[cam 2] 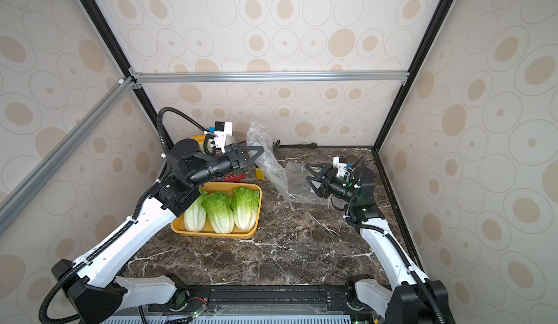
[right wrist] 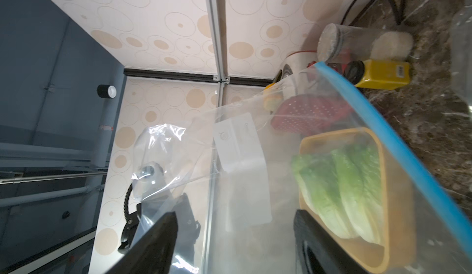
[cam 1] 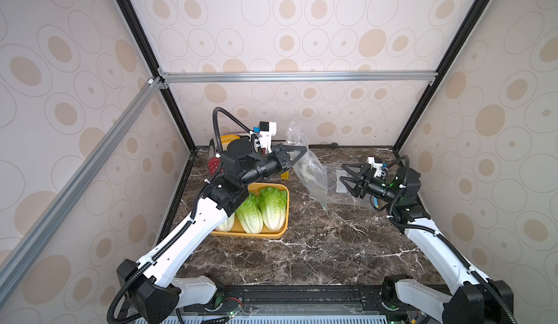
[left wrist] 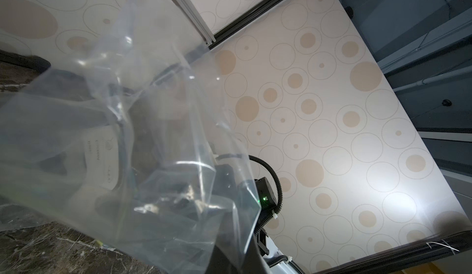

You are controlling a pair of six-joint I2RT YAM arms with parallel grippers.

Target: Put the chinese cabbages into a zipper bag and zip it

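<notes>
A clear bag (cam 1: pixel 314 175) hangs from my left gripper (cam 1: pixel 303 153), whose tips are closed together on its film. Crumpled plastic fills much of the left wrist view, where the fingers (left wrist: pixel 223 259) meet at the bottom edge. To the right, my right gripper (cam 1: pixel 343 180) is spread open with nothing pinched. In the right wrist view a blue zip strip (right wrist: pixel 388 126) slants along the bag's edge, beyond the open fingers (right wrist: pixel 156 239). Several Chinese cabbages (cam 2: pixel 219 212) lie in an orange tray (cam 2: pixel 253 231) left of the bag.
Another clear bag (cam 1: pixel 343 197) lies flat on the marble table near the right gripper. Behind the tray are a red strainer (right wrist: pixel 307 111), a yellow bottle (right wrist: pixel 386 75) and a clear jar (right wrist: pixel 339 43). The front centre of the table is bare.
</notes>
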